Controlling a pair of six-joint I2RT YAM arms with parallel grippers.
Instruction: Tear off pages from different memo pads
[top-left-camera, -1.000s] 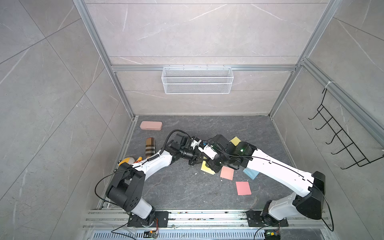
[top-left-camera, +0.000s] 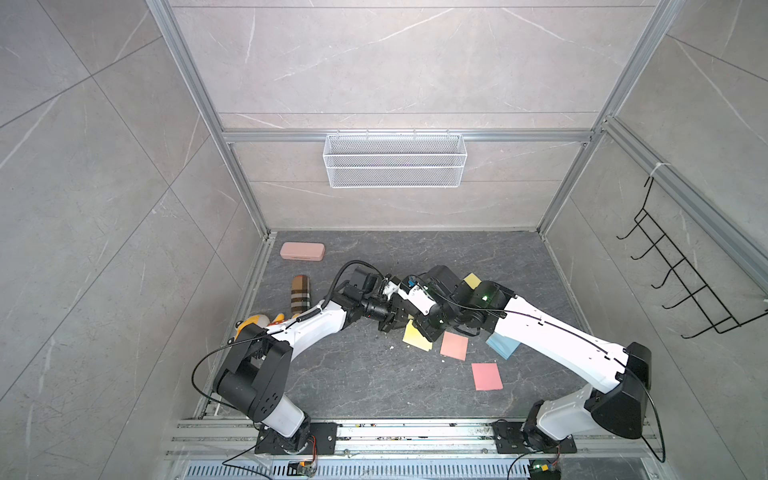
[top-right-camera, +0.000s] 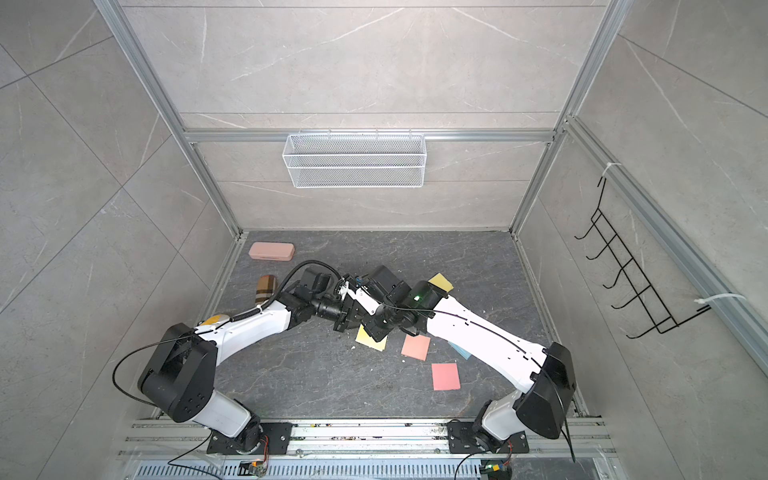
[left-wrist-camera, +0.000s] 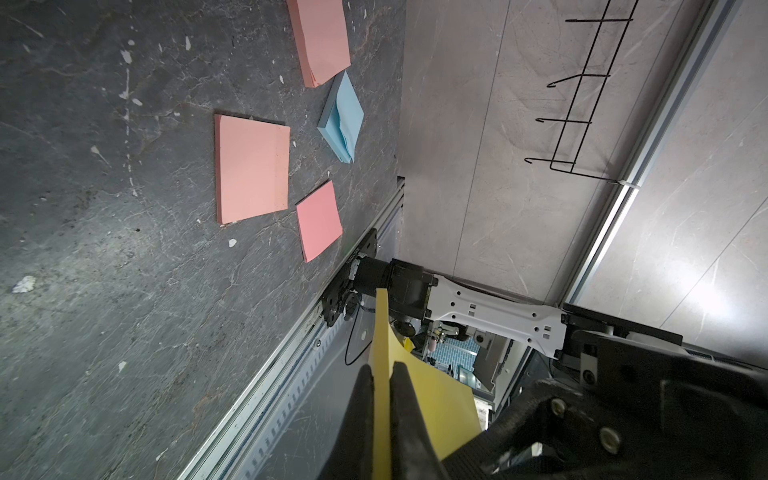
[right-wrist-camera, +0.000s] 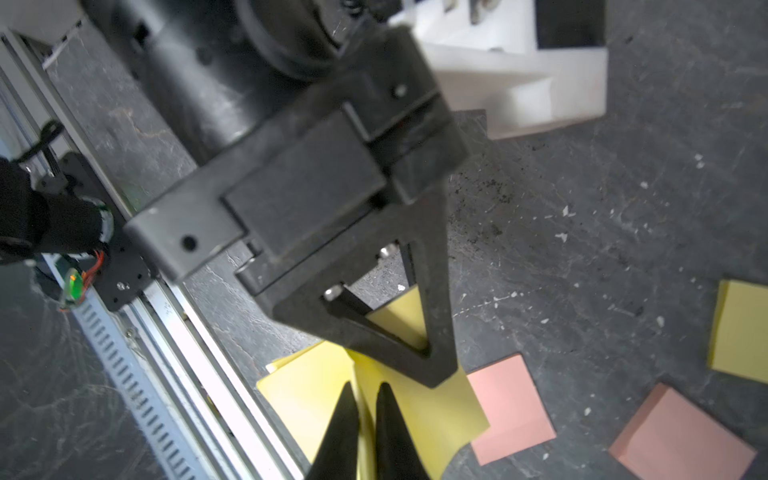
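In the top left view both grippers meet near the table's middle, with yellow memo paper (top-left-camera: 417, 337) just below them. My left gripper is shut on the yellow paper; a narrow strip stands between its fingers and a wider flap spreads to the right. In the right wrist view, yellow sheets (right-wrist-camera: 308, 392) fan out around the fingertips. The right gripper stands slightly open, a sheet's edge between its fingers and a small gap beside it. One left finger (right-wrist-camera: 436, 364) presses against the yellow paper there. How many sheets are held cannot be told.
On the table lie a salmon pad (top-left-camera: 453, 345), a pink pad (top-left-camera: 486, 376), a blue pad (top-left-camera: 503, 345) and another yellow pad (top-left-camera: 472, 281). A pink case (top-left-camera: 302, 251) and a brown striped item (top-left-camera: 300, 294) sit at left. A yellow object lies at the left edge, partly hidden by the left arm.
The yellow paper under the grippers has shifted slightly to the right and shows a little more. The right gripper has moved very slightly; the left arm looks unchanged.
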